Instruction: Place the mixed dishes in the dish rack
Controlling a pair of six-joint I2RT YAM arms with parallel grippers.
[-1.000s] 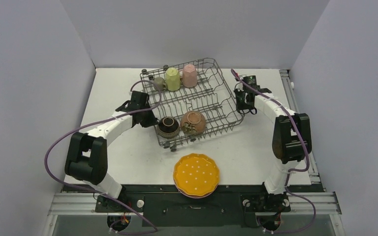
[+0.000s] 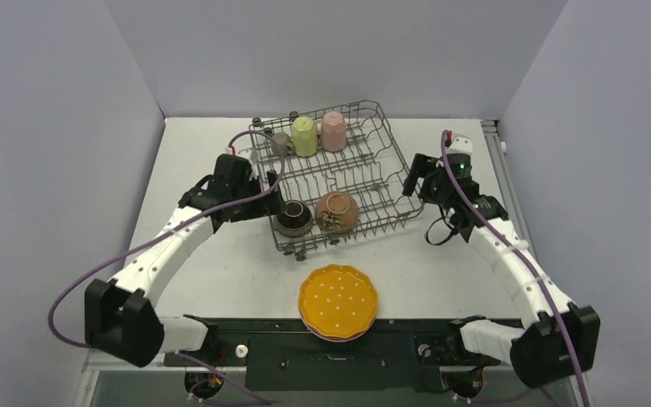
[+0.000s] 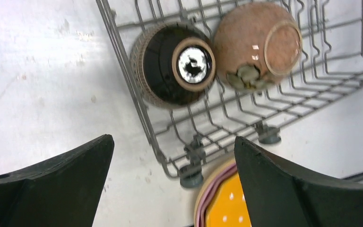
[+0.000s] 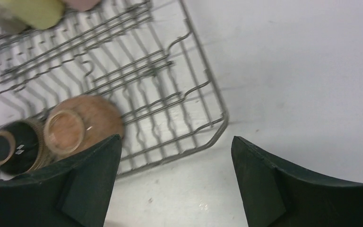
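Note:
The wire dish rack [image 2: 381, 174] stands tilted a little across the table. Upside down in its front row are a black bowl [image 3: 172, 66] and a brown bowl [image 3: 250, 40], side by side. Along the back are a grey mug [image 2: 280, 144], a green mug [image 2: 304, 137] and a pink mug [image 2: 333, 131]. A yellow dotted plate [image 2: 337, 299] lies on a pink-edged one in front of the rack. Above the rack's left side hangs my left gripper, open and empty. My right gripper, also open and empty, is over its right front corner.
Bare white table [image 2: 441, 275] lies on both sides of the plates and in front of the rack. The rack's middle and right part are empty. Walls enclose the sides and back; purple cables trail along both arms.
The rack and its dishes have shifted slightly right over the last second. Both arms have since lifted, their elbows swinging outward and toward the front.

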